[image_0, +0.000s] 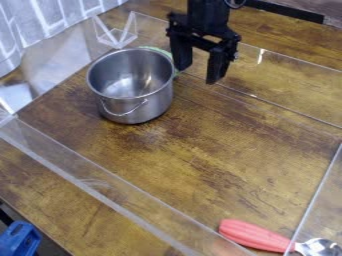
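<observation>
My black gripper (203, 60) hangs at the top centre, just right of a steel pot (130, 87), its two fingers spread apart and pointing down, with nothing seen between them. A light green object (162, 52) lies behind the pot, partly hidden by it and near the left finger.
A red-handled utensil (261, 236) with a metal head lies at the bottom right. A blue object (19, 241) is at the lower left corner. Clear plastic walls edge the wooden surface (187, 170), whose middle is bare.
</observation>
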